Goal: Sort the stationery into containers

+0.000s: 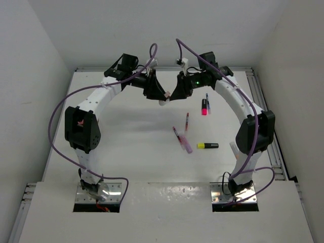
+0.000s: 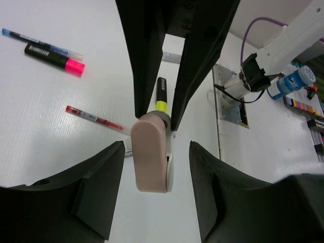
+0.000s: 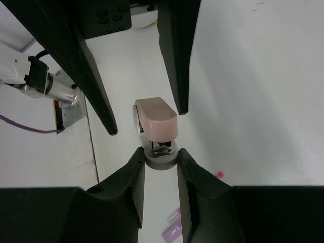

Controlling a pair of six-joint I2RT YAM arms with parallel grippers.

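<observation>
A small pink-and-white piece (image 1: 165, 98), perhaps a correction tape, is held in mid-air at the centre. My right gripper is shut on its white end. My left gripper has its fingers apart around the piece, with a gap either side of it in the left wrist view. On the table lie a pink highlighter (image 1: 204, 107), a blue pen (image 1: 208, 103), a yellow highlighter (image 1: 207, 145), red pens (image 1: 187, 121) and a purple pen (image 1: 187, 145).
Both arms meet over the middle of the white table (image 1: 131, 152). The left half of the table is mostly clear, with an item partly hidden behind the left arm. The left wrist view shows more stationery beyond the right arm's base.
</observation>
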